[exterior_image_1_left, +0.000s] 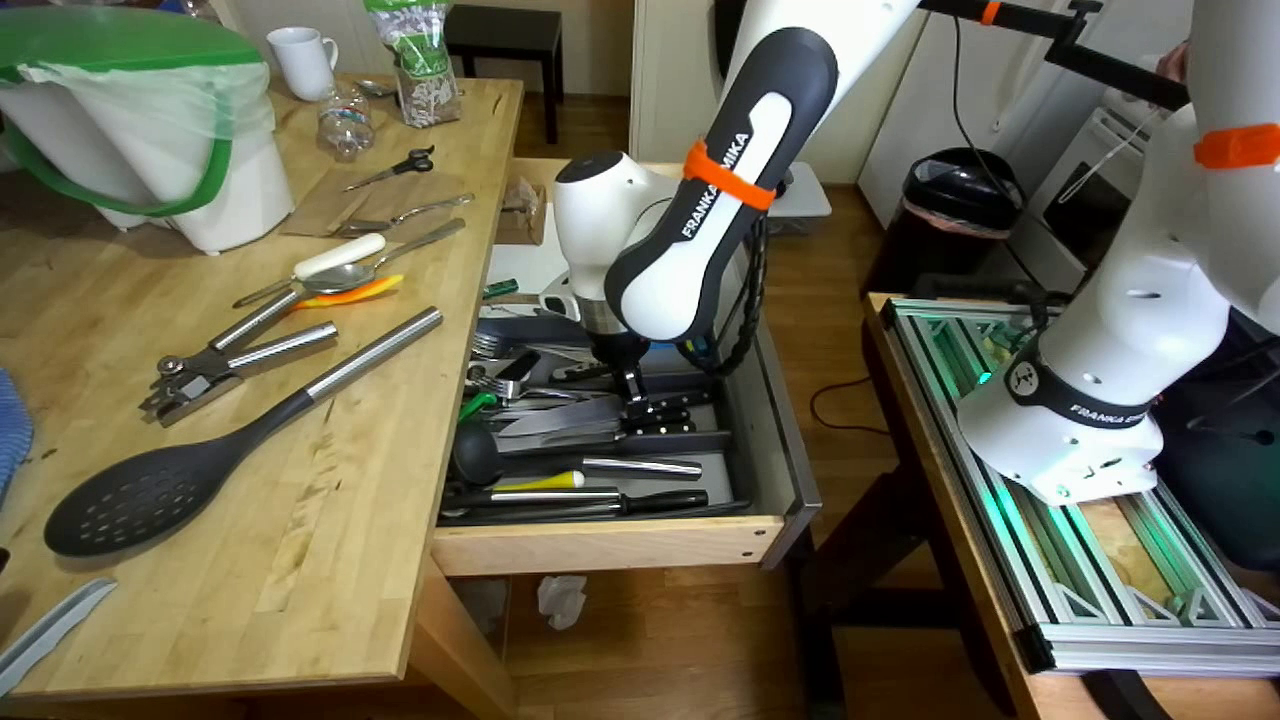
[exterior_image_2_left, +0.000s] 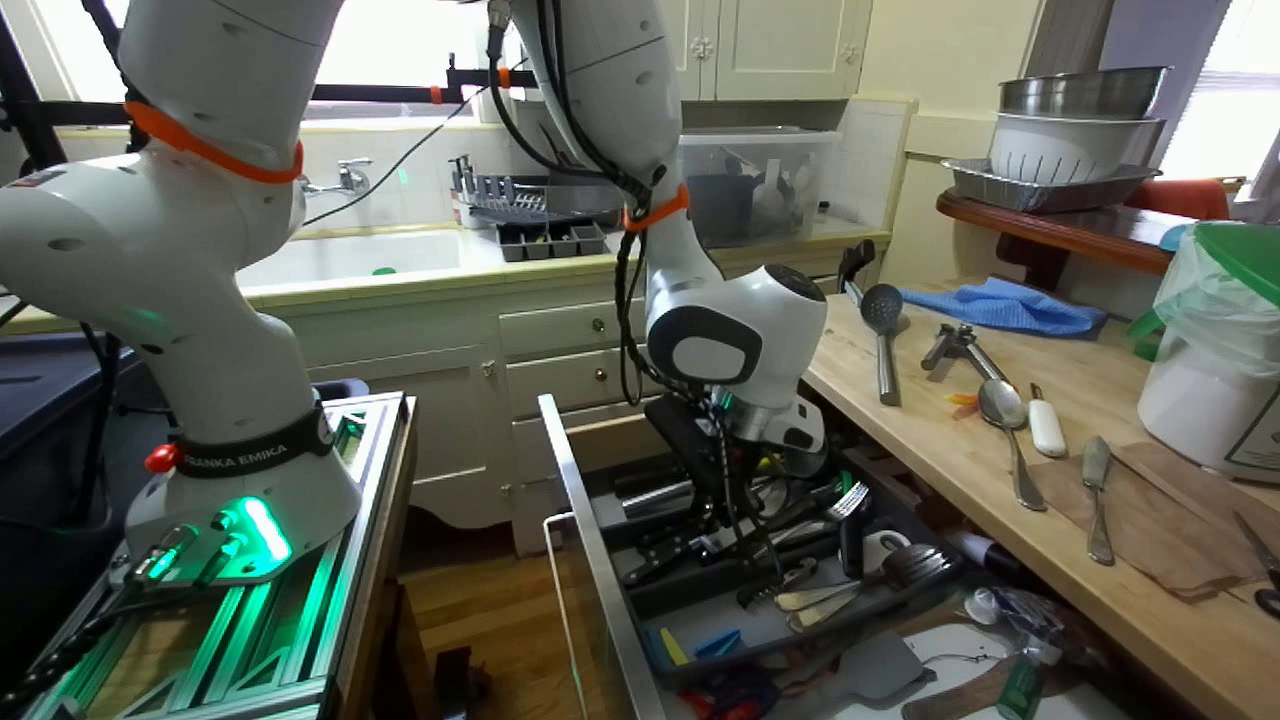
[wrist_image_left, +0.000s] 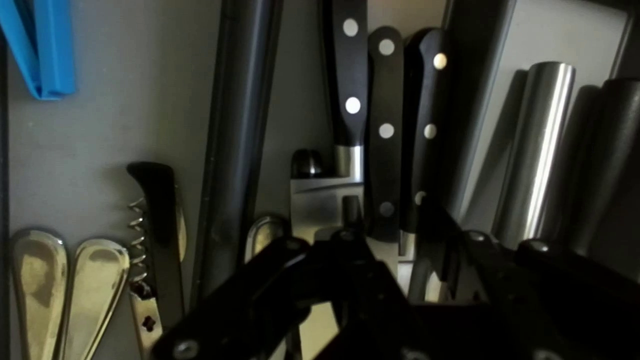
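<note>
My gripper reaches down into the drawer, over the knife compartment. In the wrist view its dark fingers stand apart, one on each side of a narrow black knife handle (wrist_image_left: 386, 129) with silver rivets. Whether they touch it is hard to tell in the shadow. To the left lies a knife with a steel bolster (wrist_image_left: 348, 161) and a black handle, and close on the right is another riveted handle (wrist_image_left: 428, 114). From the first exterior view, the gripper (exterior_image_1_left: 636, 406) is low among the knife handles (exterior_image_1_left: 660, 425). The blades lie partly hidden under the fingers.
Dark dividers (wrist_image_left: 240, 132) flank the knives. Left are a blue clip (wrist_image_left: 54, 51), a corkscrew (wrist_image_left: 159, 234) and cutlery handles; right is a steel handle (wrist_image_left: 534, 156). The drawer's front wall (exterior_image_1_left: 600, 546) and the wooden counter (exterior_image_1_left: 360, 504) border the space.
</note>
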